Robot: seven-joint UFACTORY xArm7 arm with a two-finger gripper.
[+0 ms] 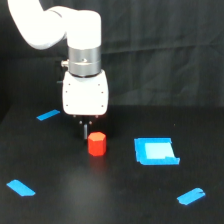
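Note:
A small red block [97, 144] with a hexagonal outline rests on the dark table, left of the middle. My white arm reaches down from the upper left, and its gripper [86, 127] is just behind and slightly left of the block. The dark fingers blend into the background and their lower ends are partly hidden near the block. Whether they are apart or together, or touch the block, I cannot tell.
To the right lies a blue square piece [141, 158] with a white patch [158, 151] in it. Blue strips mark the table at the back left [48, 115], front left [20, 188] and front right [190, 196]. Between them the dark surface is mostly bare.

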